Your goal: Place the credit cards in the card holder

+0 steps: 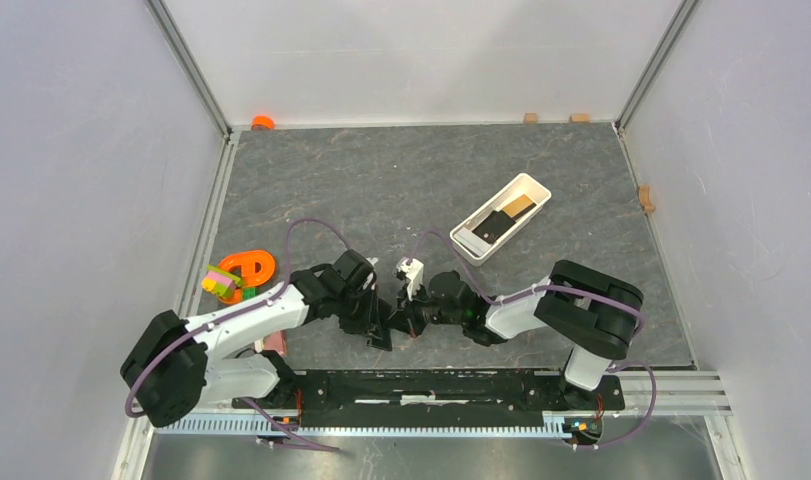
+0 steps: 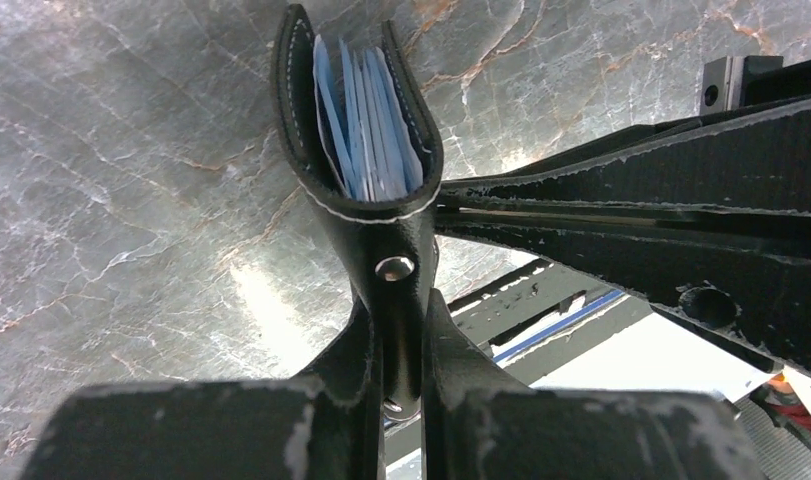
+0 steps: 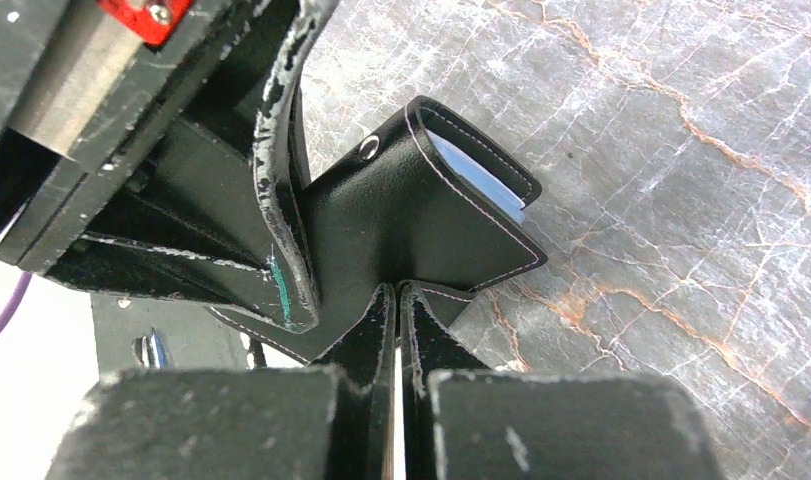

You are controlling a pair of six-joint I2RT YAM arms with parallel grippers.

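Observation:
The black leather card holder (image 2: 378, 225) has white stitching and a round snap. Its mouth gapes, with several pale blue-white leaves or cards (image 2: 371, 130) standing inside; which of them are cards I cannot tell. My left gripper is shut on the holder's lower part, keeping it tilted above the table. At the holder's edge, my right gripper is shut, its tips against the leather near a stitched border. Whether thin leather lies between them is unclear. The top view mostly hides the holder under the arms. A white bin (image 1: 536, 188) holds a black card-like piece (image 1: 493, 227) and a tan one (image 1: 518, 207).
At the left lie an orange toy piece (image 1: 263, 267) and colourful blocks (image 1: 219, 282). A reddish block (image 1: 274, 343) sits by the left arm's base. The rail (image 1: 421, 400) runs along the front. The table's back left is clear.

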